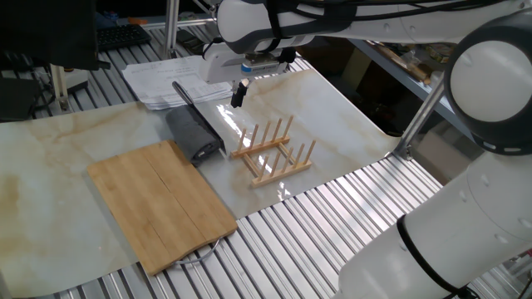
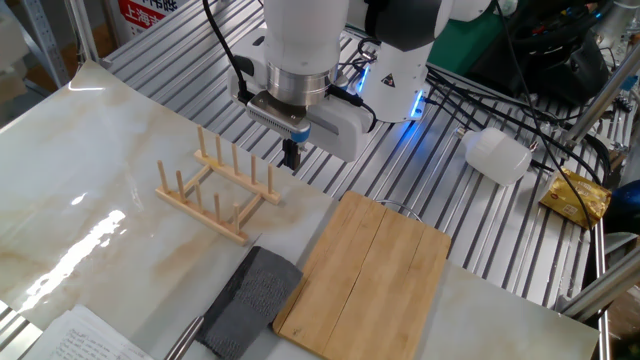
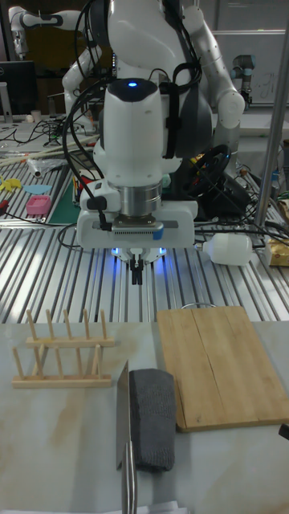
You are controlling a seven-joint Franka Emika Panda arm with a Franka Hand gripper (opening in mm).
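Observation:
My gripper (image 3: 136,272) hangs pointing down above the slatted metal table, its dark fingers close together with nothing seen between them. In exterior view 2 the gripper (image 2: 291,155) appears beside the wooden peg rack (image 2: 215,195). The rack, with its upright pegs, holds nothing. A dark grey folded towel (image 3: 152,420) lies between the rack and the wooden cutting board (image 3: 218,364). Along the towel's side is a knife, its blade (image 3: 124,411) on edge and its metal handle (image 3: 129,479) toward the camera. The knife's exact contact with the towel cannot be told.
A marbled sheet (image 1: 50,174) covers part of the table beneath these things. Papers (image 1: 170,81) lie near the knife handle. A white bottle-like object (image 2: 497,156) and a yellow packet (image 2: 575,198) rest on the slats beyond the board. Bare slats (image 3: 51,283) are free behind the rack.

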